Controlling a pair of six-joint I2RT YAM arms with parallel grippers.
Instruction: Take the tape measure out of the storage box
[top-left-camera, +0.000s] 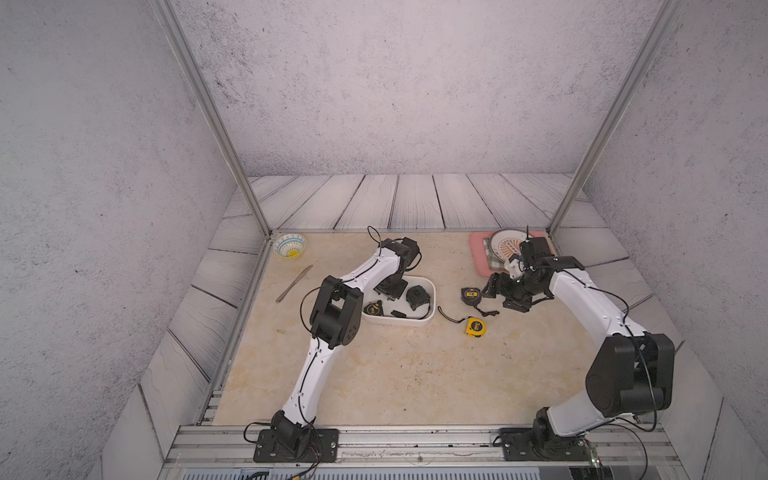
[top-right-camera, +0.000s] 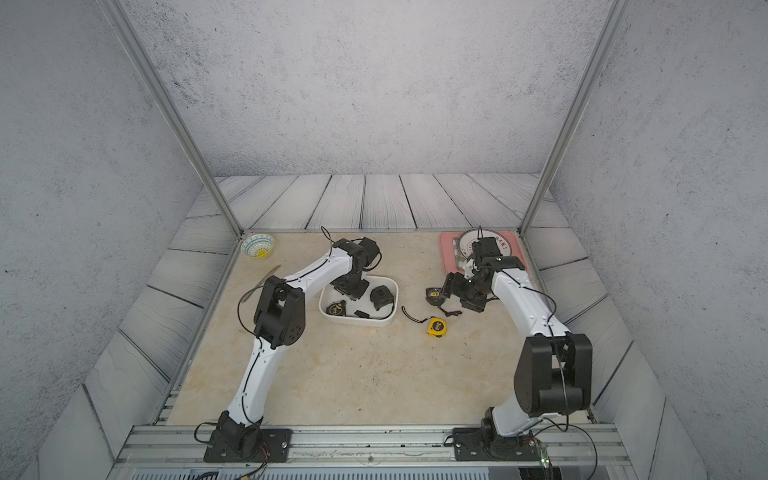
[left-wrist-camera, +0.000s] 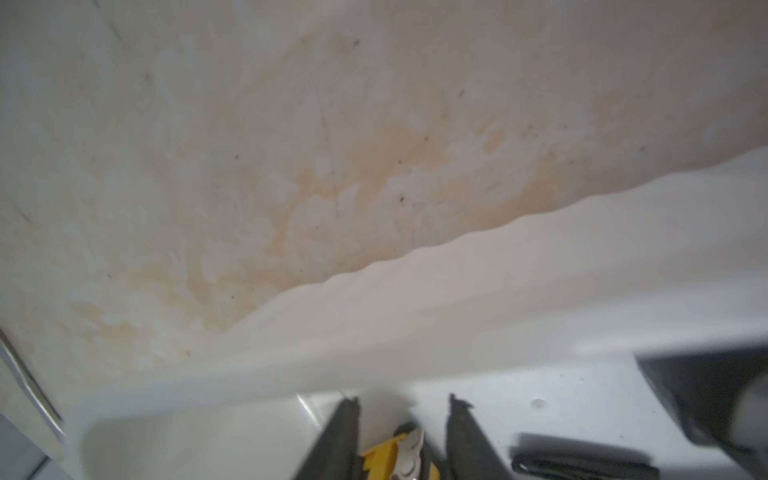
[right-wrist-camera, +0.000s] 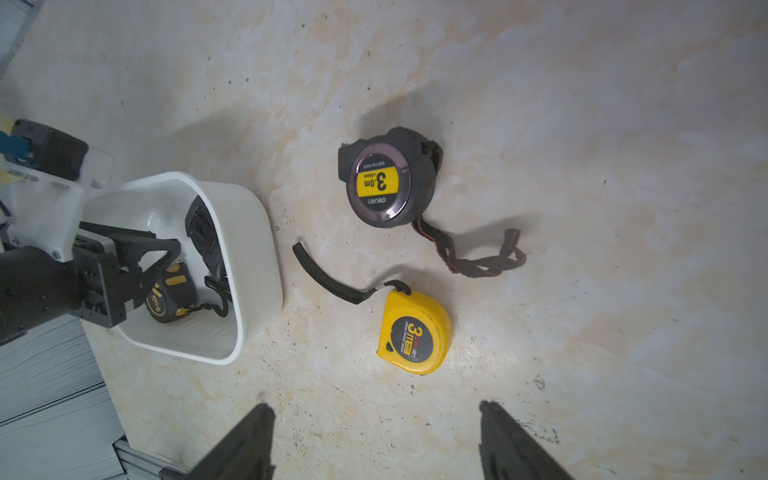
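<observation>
A white storage box (top-left-camera: 434, 302) holds a black tape measure with yellow markings (top-left-camera: 373, 308) in its near left corner and a dark tape measure (top-left-camera: 417, 297) on its right side. My left gripper reaches into the box from the back, its fingers part open. Between its fingertips in the left wrist view shows the yellow of the first tape measure (left-wrist-camera: 382, 460), not clasped. My right gripper stands open and empty over the table. Below it lie a yellow tape measure (right-wrist-camera: 417, 332) and a black one (right-wrist-camera: 390, 177), each with a strap.
A pink board with a white patterned plate (top-left-camera: 509, 243) stands at the back right. At the left are a patterned bowl (top-left-camera: 289, 245) and a knife (top-left-camera: 294, 284). The front of the table is clear.
</observation>
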